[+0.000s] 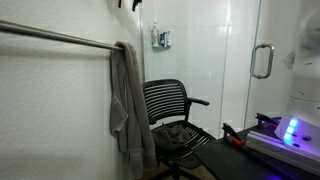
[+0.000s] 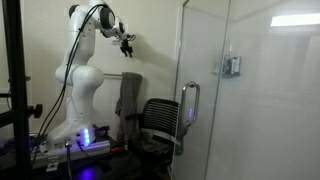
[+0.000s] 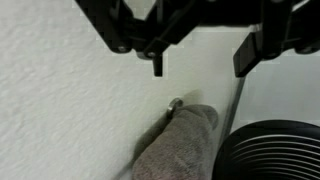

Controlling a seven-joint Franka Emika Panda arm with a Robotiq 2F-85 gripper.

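A grey towel [image 1: 128, 110] hangs over the end of the wall rail [image 1: 60, 37]; its top also shows in the wrist view as a fuzzy grey towel [image 3: 180, 145]. A darker grey cloth [image 1: 176, 134] appears crumpled on the seat of the black chair [image 1: 165, 96]. High above the rail, my gripper [image 2: 126, 50] is raised near the wall. In the wrist view, my gripper has its fingers apart and nothing between them. In exterior view 1 only the fingertips [image 1: 135, 5] show at the top edge.
A glass door with a metal handle [image 1: 262, 61] stands to the right. Bottles [image 1: 160, 39] sit on the wall behind the chair. A dark table [image 1: 235, 158] fills the lower right, with the arm's base at its edge.
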